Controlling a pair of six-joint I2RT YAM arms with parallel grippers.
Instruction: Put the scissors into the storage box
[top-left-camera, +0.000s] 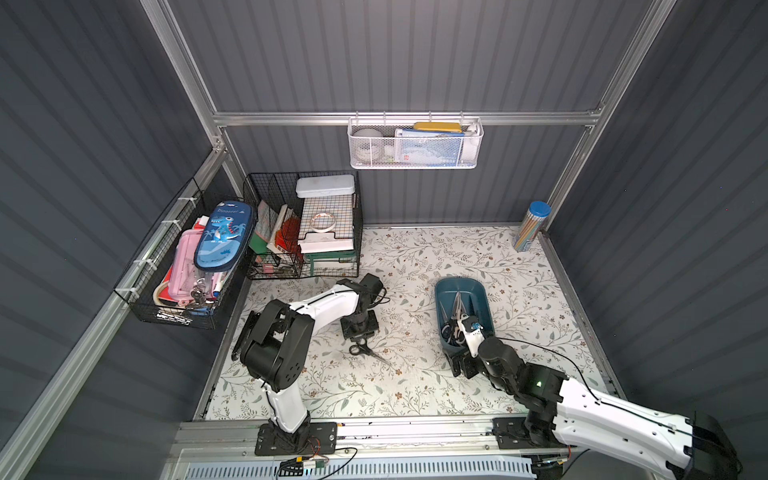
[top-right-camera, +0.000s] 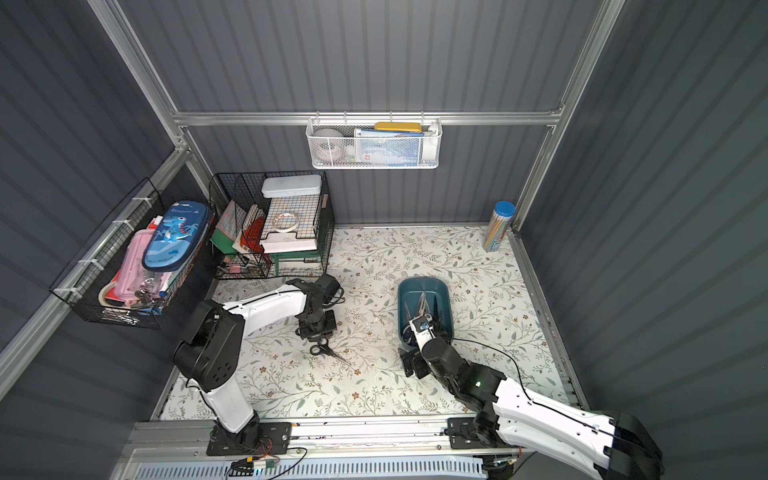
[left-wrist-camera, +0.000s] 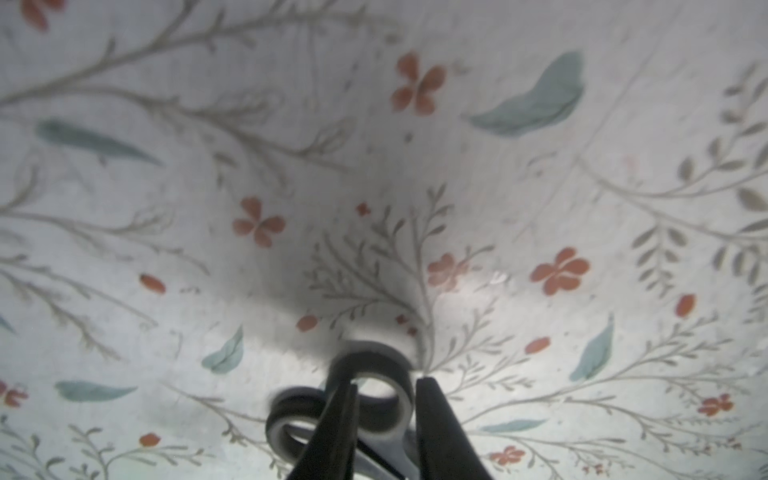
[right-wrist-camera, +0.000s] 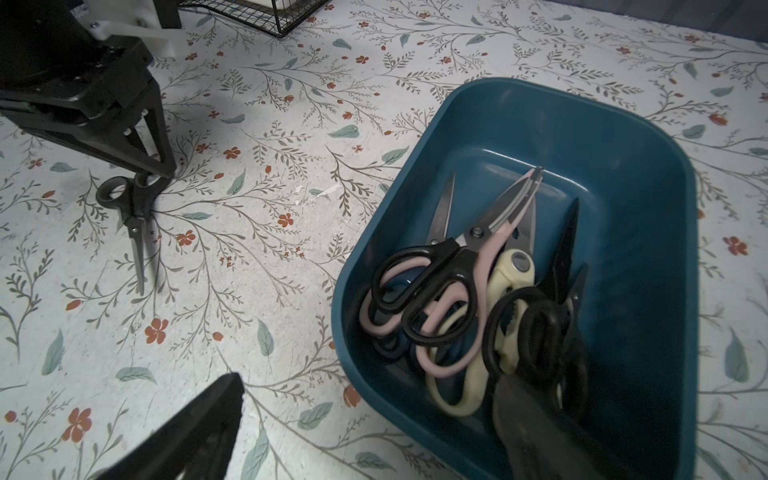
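Black-handled scissors (top-left-camera: 361, 349) lie on the floral mat, blades toward the right. My left gripper is just over their finger loops; its fingertips frame one loop in the left wrist view, and it is open, with the scissors resting on the mat. The blue storage box (right-wrist-camera: 640, 184) holds several scissors with black, pink and cream handles. My right gripper stands open at the box's near end, its blurred fingers either side of the near left rim.
Black wire baskets (top-left-camera: 304, 264) with stationery stand at back left. A white basket (top-left-camera: 412, 164) hangs on the back wall. A blue-lidded canister (top-left-camera: 529, 228) stands at back right. The mat between box and baskets is clear.
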